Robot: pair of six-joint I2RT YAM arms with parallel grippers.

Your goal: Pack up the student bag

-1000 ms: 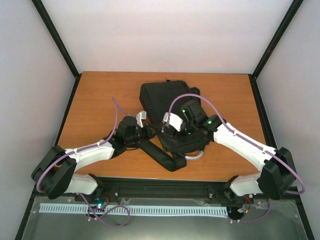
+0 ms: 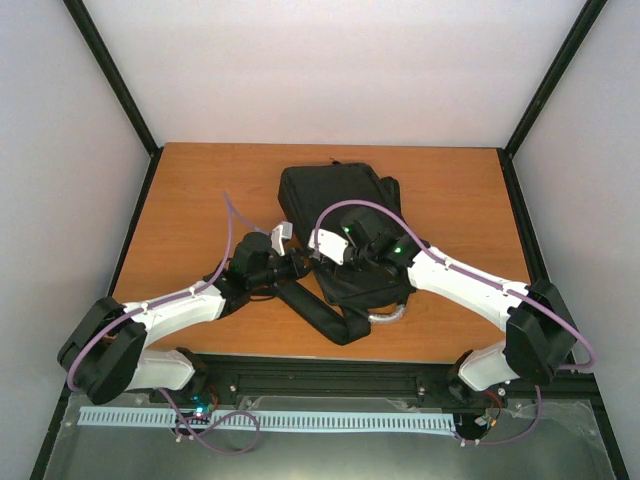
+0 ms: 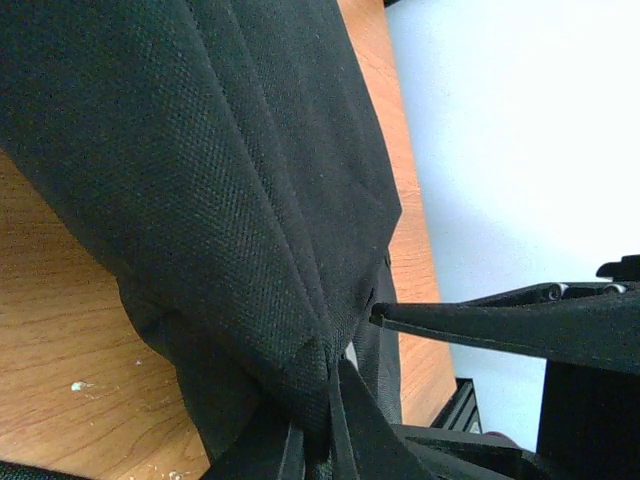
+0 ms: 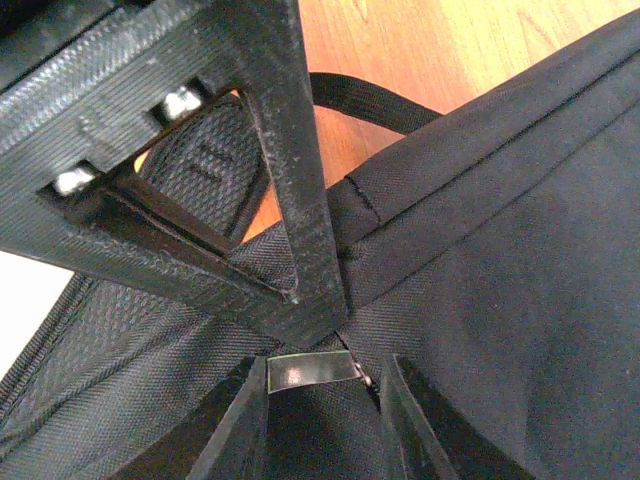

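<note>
The black student bag (image 2: 340,200) lies on the table, in the middle of the top view. My left gripper is shut on a fold of its cloth, which runs down between the fingertips in the left wrist view. My right gripper is part open just above the bag, facing the left one. Between its fingers in the right wrist view sits a small shiny rectangular tab (image 4: 312,370), which looks like a zipper pull; a gap shows at its right side. Both grippers' tips crowd together in the top view, hiding the contact there.
A black strap (image 2: 325,318) trails off the bag's front toward the table edge. Beside it lies a pale, shiny curved piece (image 2: 388,314). Bare wooden table (image 2: 215,190) stretches to the left and right of the bag.
My right gripper has moved left along the bag, toward the left gripper. The left arm has hardly moved, and the bag lies in the same place.
</note>
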